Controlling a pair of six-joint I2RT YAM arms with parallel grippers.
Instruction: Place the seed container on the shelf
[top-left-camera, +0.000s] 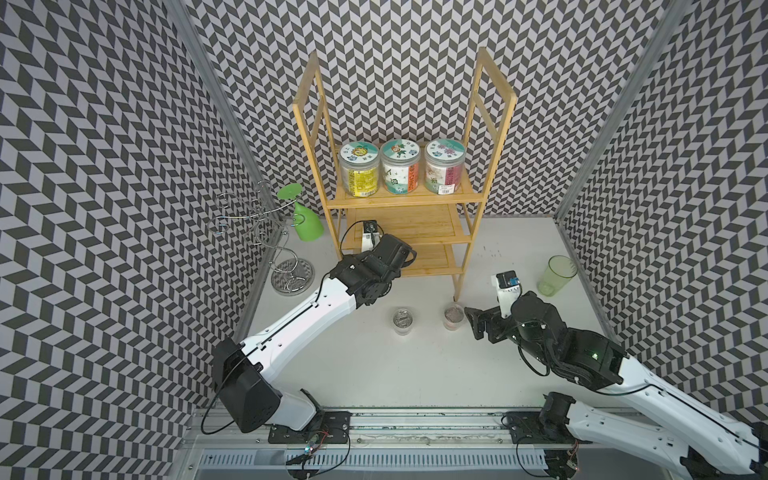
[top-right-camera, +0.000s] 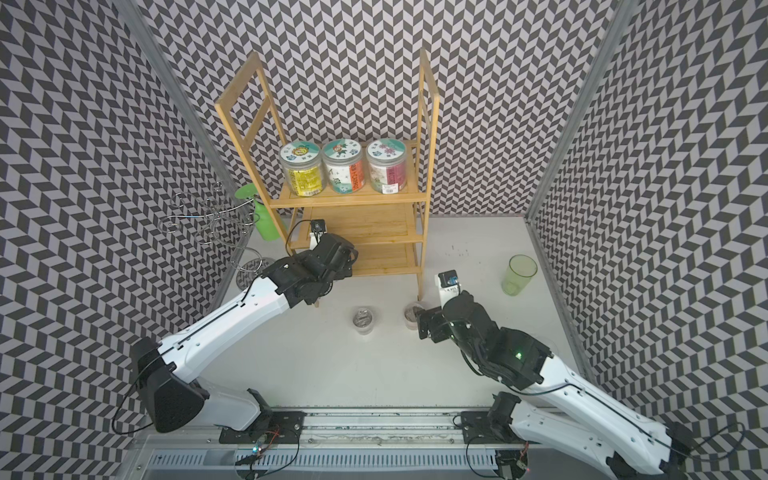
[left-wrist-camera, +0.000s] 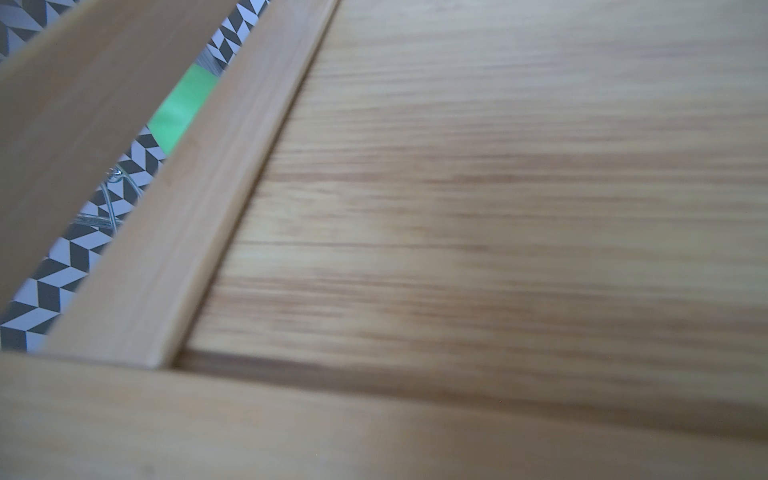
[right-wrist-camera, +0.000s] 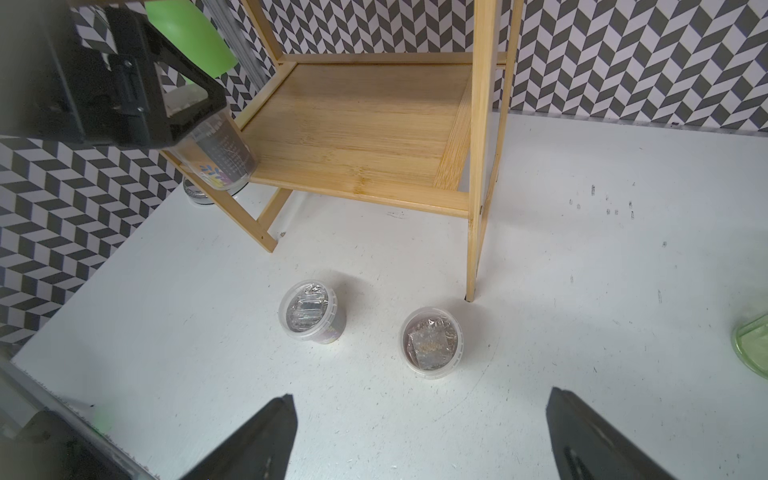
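A clear seed cup is at the shelf's left end beside my left gripper, whose fingertips are hidden; the left wrist view shows mostly blurred shelf wood (left-wrist-camera: 480, 200). Whether it rests on the shelf I cannot tell. Two other cups (right-wrist-camera: 312, 308) (right-wrist-camera: 430, 342) stand on the table in front of the wooden shelf (right-wrist-camera: 360, 136). My right gripper is open and empty above the table, just right of the right-hand cup in the top views.
Three labelled tubs (top-left-camera: 400, 172) fill the top shelf. A green watering can (top-left-camera: 308, 224) and wire stand (top-left-camera: 292, 276) are at left. A green glass (top-left-camera: 556, 276) stands at right, with clear table around it.
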